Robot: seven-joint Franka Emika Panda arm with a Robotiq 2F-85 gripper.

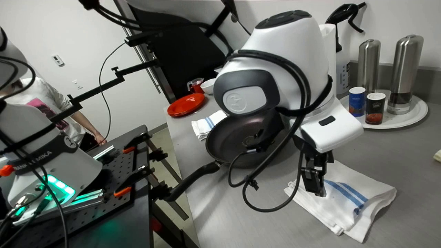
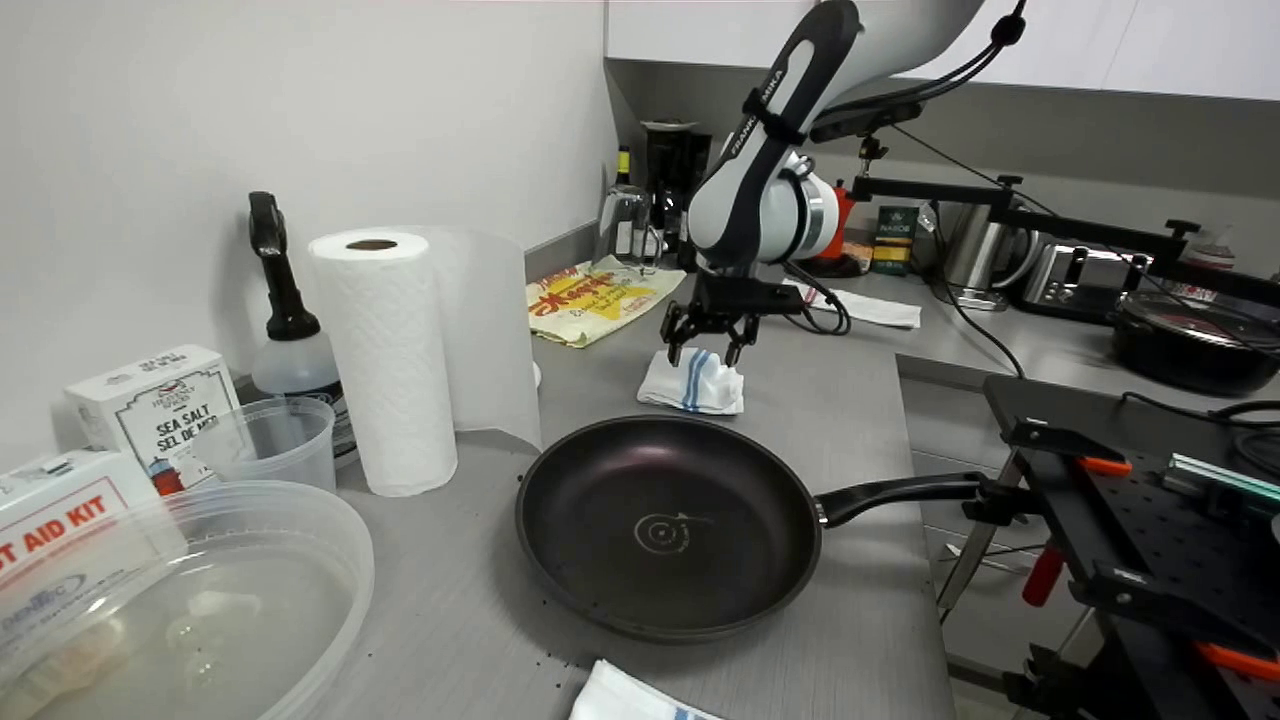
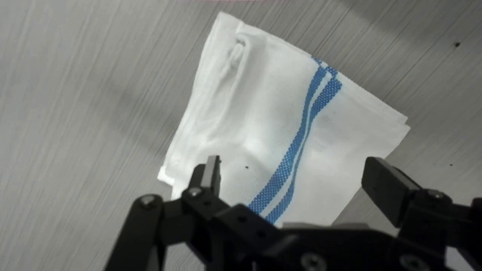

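Note:
A folded white towel with blue stripes lies on the grey counter beneath my gripper. From the wrist view, its folded cloth fills the middle, and my gripper stands open above its lower part, the fingers wide apart with nothing held. One finger is over the towel's left side and the other by its right edge. In exterior view 2 the gripper hangs at the same towel; whether the fingertips touch the cloth cannot be told.
A black frying pan sits close to the towel, its handle reaching past the counter edge. Another striped towel and a red plate lie beyond it. Shakers and grinders stand on a white plate. A paper towel roll stands near the wall.

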